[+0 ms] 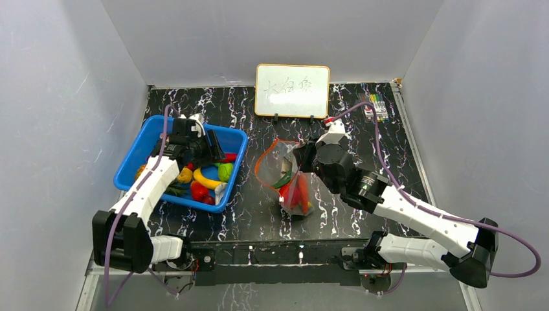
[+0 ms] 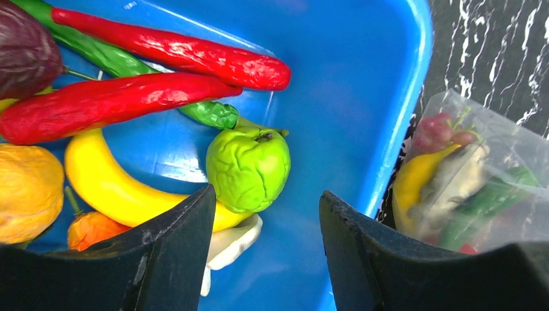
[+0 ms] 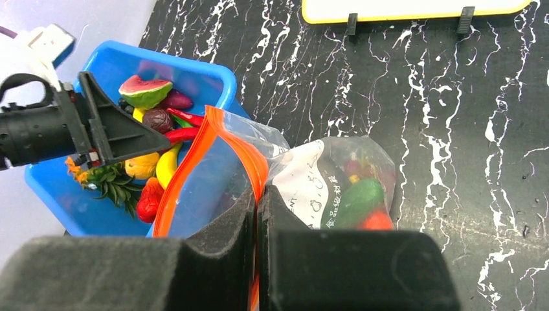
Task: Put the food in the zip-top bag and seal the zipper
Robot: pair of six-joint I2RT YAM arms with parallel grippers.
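Note:
A blue bin [image 1: 127,170] holds toy food: red chilli peppers [image 2: 116,103], a banana [image 2: 123,194], a green apple-like item [image 2: 249,165], a pineapple and others. My left gripper hangs open over the bin, above the green item, with nothing between its fingers. The clear zip bag [image 1: 285,188], orange-edged at its mouth, stands right of the bin with several foods inside, among them a green vegetable [image 3: 355,202]. My right gripper is shut on the bag's rim, holding its mouth up.
A small whiteboard [image 1: 291,91] stands at the back, with marker pens [image 1: 374,107] at the back right. Grey walls enclose the dark marble table [image 1: 356,214]. The table's right part is clear apart from the right arm and the marker pens.

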